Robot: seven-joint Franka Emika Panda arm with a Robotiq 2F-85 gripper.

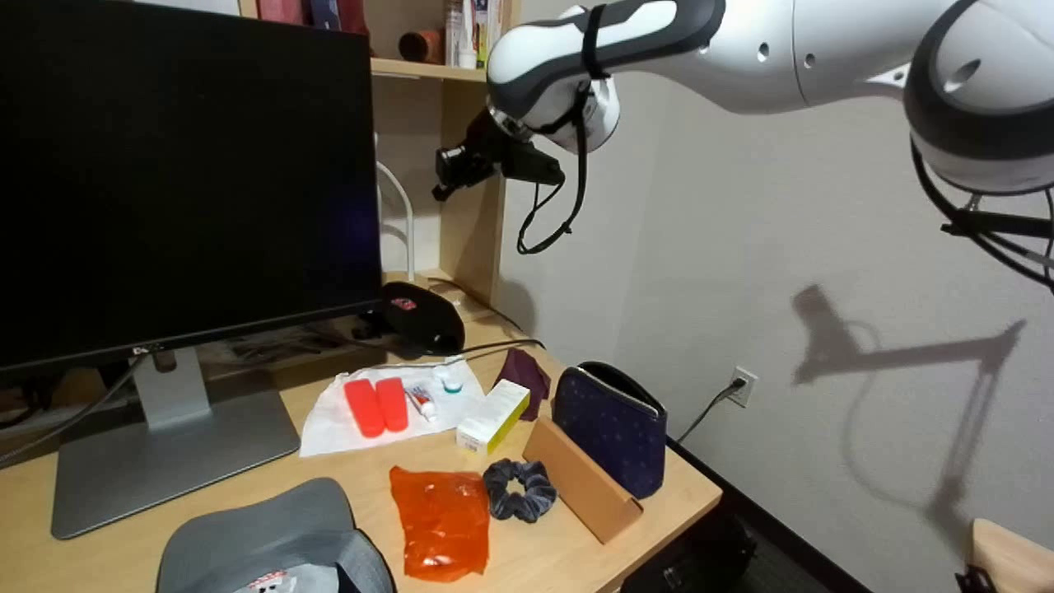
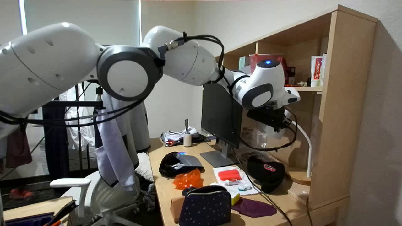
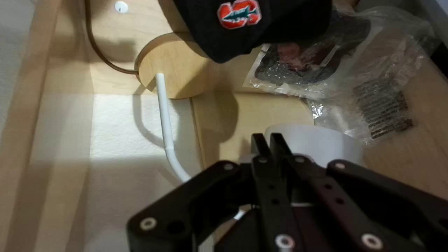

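Note:
A black cap with a red-and-white emblem (image 3: 239, 14) rests on the desk beside the lamp base, below and apart from my gripper; in exterior view 1 the cap (image 1: 425, 318) sits right of the monitor. My gripper is shut, its fingers nearly together, and nothing shows between them. In exterior view 1 the gripper (image 1: 441, 188) hangs well above the cap, in front of the shelf. A white lamp head (image 3: 317, 142) appears just past the fingertips in the wrist view; whether they touch cannot be told.
The lamp's white stem (image 3: 165, 121) rises close to the gripper. A large monitor (image 1: 188, 188) and the shelf's side panel (image 2: 339, 113) flank this space. A clear plastic bag (image 3: 369, 84) lies near the lamp. Orange plastic (image 1: 441, 524) and a dark pouch (image 1: 613, 430) occupy the front desk.

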